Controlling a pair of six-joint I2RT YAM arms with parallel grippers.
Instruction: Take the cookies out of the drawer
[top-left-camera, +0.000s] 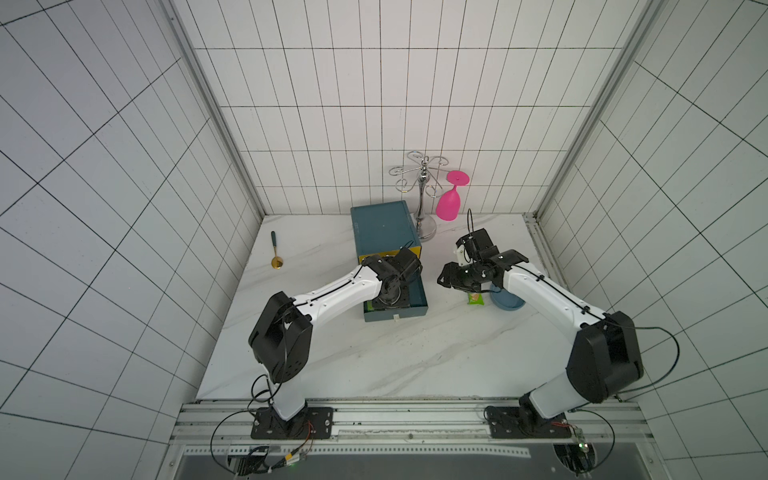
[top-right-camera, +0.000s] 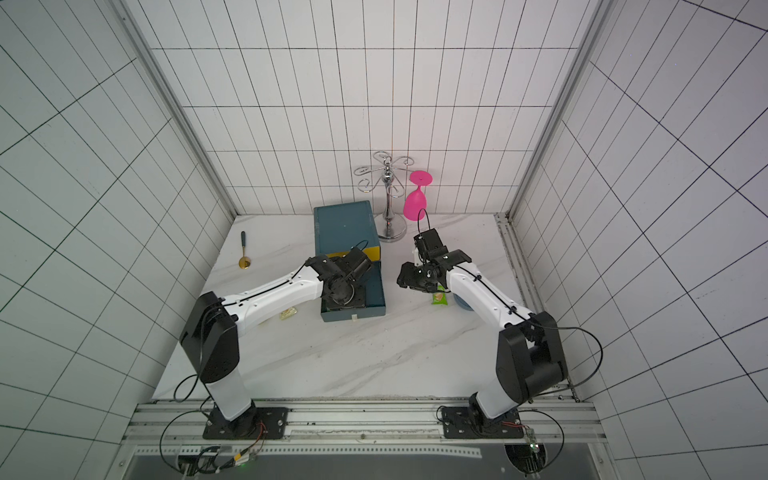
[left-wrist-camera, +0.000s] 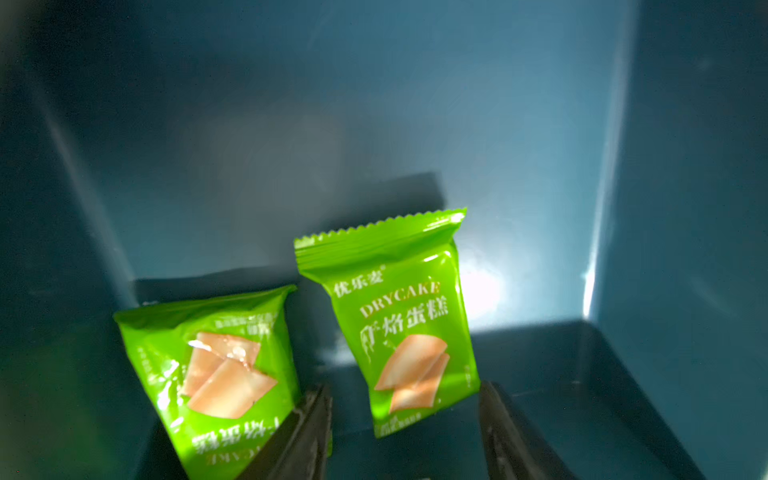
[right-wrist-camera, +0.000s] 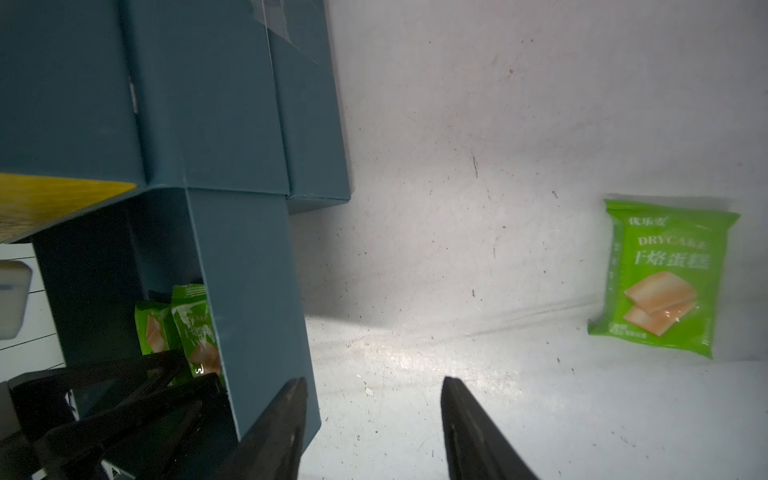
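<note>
The blue-grey drawer (top-left-camera: 416, 312) is pulled out at the table's middle. Inside it, two green cookie packets, a left one (left-wrist-camera: 204, 360) and a right one (left-wrist-camera: 408, 320), lie side by side. My left gripper is down in the drawer, open, its fingertips around the lower part of the right packet, not visibly closed on it. A third green packet (right-wrist-camera: 664, 272) lies on the table right of the drawer. My right gripper hangs open over the table between drawer and loose packet, nothing between its fingers.
Behind the drawer stand its box (top-left-camera: 384, 224), a metal stand (top-left-camera: 424, 224) and a hanging pink glass (top-left-camera: 448, 204). A blue plate (top-left-camera: 508, 300) is partly under the right arm. A spoon (top-left-camera: 277, 262) lies left. The front table is clear.
</note>
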